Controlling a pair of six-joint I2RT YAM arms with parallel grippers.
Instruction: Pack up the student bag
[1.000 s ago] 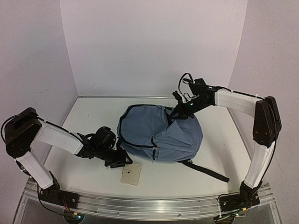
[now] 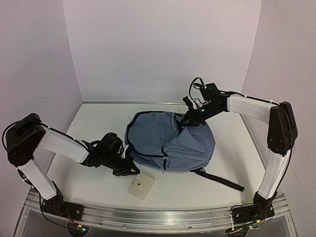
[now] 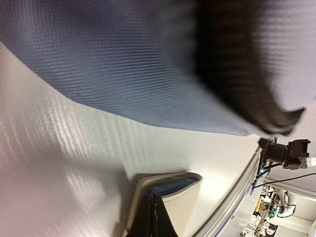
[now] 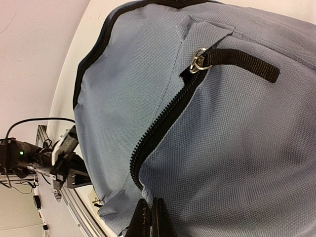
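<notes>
The blue-grey bag (image 2: 148, 133) lies in the middle of the table with dark zippers across it. My right gripper is shut on a fold of its fabric, beside the black zipper (image 4: 160, 121) that runs up to a metal pull. In front of the bag, a flat beige case (image 2: 141, 186) lies turned at an angle on the table. My left gripper (image 2: 136, 172) is at the case's far edge. In the left wrist view its fingers stand together over the beige case (image 3: 180, 205), with nothing visible between them. A dark blue inside shows at the case's edge.
A black strap (image 2: 219, 180) trails from the bag toward the front right. The metal rail (image 2: 163, 217) runs along the table's front edge. Bare table lies to the left of the bag and at the right.
The beige case has turned and shifted slightly right. The bag shifted slightly right; the right arm looks still.
</notes>
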